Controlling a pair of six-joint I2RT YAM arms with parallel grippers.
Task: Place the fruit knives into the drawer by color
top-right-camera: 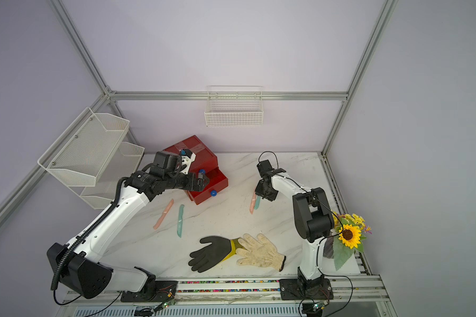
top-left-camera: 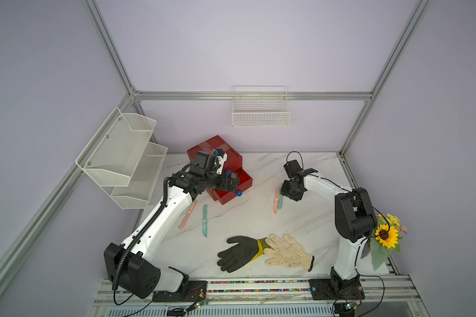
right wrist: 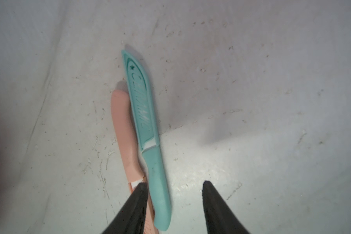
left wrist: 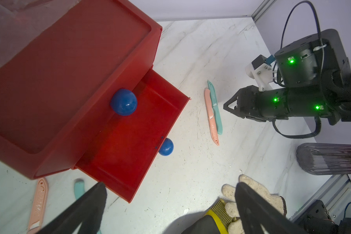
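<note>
On the table to the right lie a teal knife (right wrist: pixel 147 113) and a pink knife (right wrist: pixel 124 132), side by side and touching. Above them hangs my right gripper, partly open; in its wrist view the teal handle shows between the fingertips, and I see no grip on it. A second pink knife (top-left-camera: pixel 187 214) and a second teal knife (top-left-camera: pixel 205 220) rest on the left side of the table. My left gripper is wide open and empty over the pulled-out red drawer (left wrist: pixel 120 136), whose visible floor is bare.
The red cabinet (left wrist: pixel 66 78) with blue knobs stands at the back left. A dark glove (top-left-camera: pixel 240 253) and a cream glove (top-left-camera: pixel 288 251) lie at the front. Clear table lies between the drawer and the right-hand knives. Sunflowers (top-left-camera: pixel 387 235) stand at the right edge.
</note>
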